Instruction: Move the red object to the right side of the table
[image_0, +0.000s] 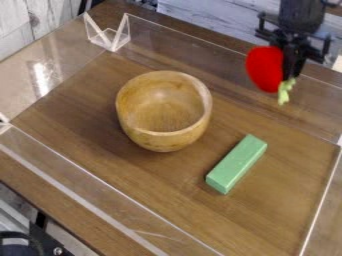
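Observation:
Held up near the right back of the table is a red rounded object (265, 68) with a greenish tip hanging at its lower right. My gripper (278, 62) is shut on it, coming in from the top of the view. The fingers are dark and blurred, and the red object partly covers them. It appears to hang above the wooden table (80, 130), apart from the surface.
A round wooden bowl (130, 104) stands left of the middle, empty as far as shows. A green block (237, 164) lies at the front right. At the back left is a clear wire-like holder (110, 33). Bare wood stretches between bowl and right edge.

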